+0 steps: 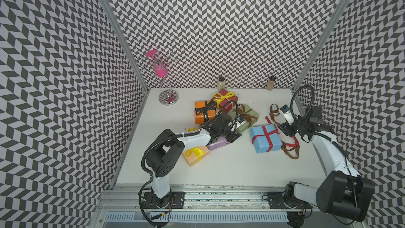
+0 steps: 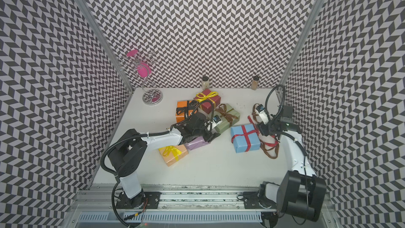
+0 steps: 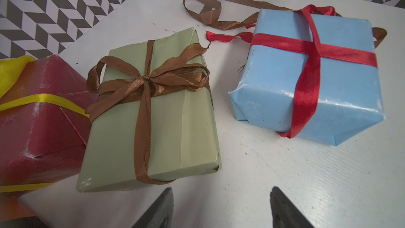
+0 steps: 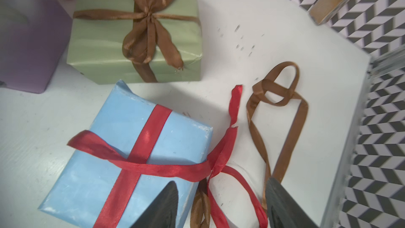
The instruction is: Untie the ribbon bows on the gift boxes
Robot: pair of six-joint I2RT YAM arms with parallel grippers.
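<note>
The blue gift box (image 1: 265,138) lies right of centre, its red ribbon (image 4: 145,135) crossed over the top with no bow standing there. Loose red tails trail off its right side. My right gripper is open above those tails, with nothing seen held between its fingers. My left gripper stands open and empty in front of the green box (image 3: 181,126), whose brown bow (image 3: 146,78) is tied. Still bowed are the red box (image 2: 208,102) in yellow and the orange box (image 1: 204,112) in black.
A loose brown ribbon (image 4: 291,139) lies right of the blue box. The peach box (image 1: 196,156) and lilac box (image 1: 219,143) sit near the left arm. Two small bottles stand at the back wall. The front right of the table is clear.
</note>
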